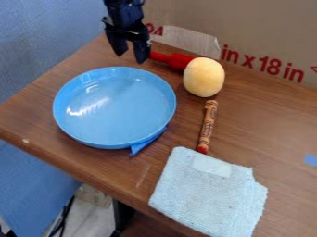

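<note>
My dark gripper [129, 49] hangs at the top left of the camera view, low beside the left end of a red object [173, 59], behind the blue plate [114, 105]; whether it is open or shut is unclear. The red object lies behind a round pale-yellow item [203, 77]. A long orange-brown stick-shaped packet [209, 124] lies upright in the view, right of the plate. A light blue folded cloth [209, 193] is at the bottom right.
A cardboard box [260, 32] with red print stands along the back. Bare table [272, 130] is free at the right. The table's left edge borders a blue surface [37, 65]. Blue tape [310, 159] is at the right edge.
</note>
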